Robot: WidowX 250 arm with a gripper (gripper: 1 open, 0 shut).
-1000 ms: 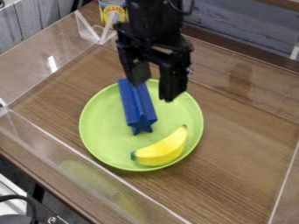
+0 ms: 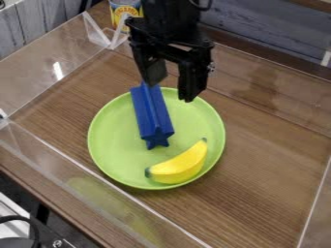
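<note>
A green plate (image 2: 114, 145) lies in the middle of the wooden surface. On it are a long blue block (image 2: 153, 117) at the back left and a yellow banana (image 2: 177, 164) at the front right. My black gripper (image 2: 169, 83) hangs above the back of the plate, open, its two fingers apart, the left one at the block's far end and the other to the right of it as seen from this camera; I cannot tell its height over the block.
A can (image 2: 124, 15) with a light label stands at the back left, partly behind the arm. Bare wood is clear to the right of the plate and at its left. A dark cable (image 2: 18, 229) shows at the lower left corner.
My gripper has moved up in the view, toward the back, over the last second. The plate, block and banana look unmoved.
</note>
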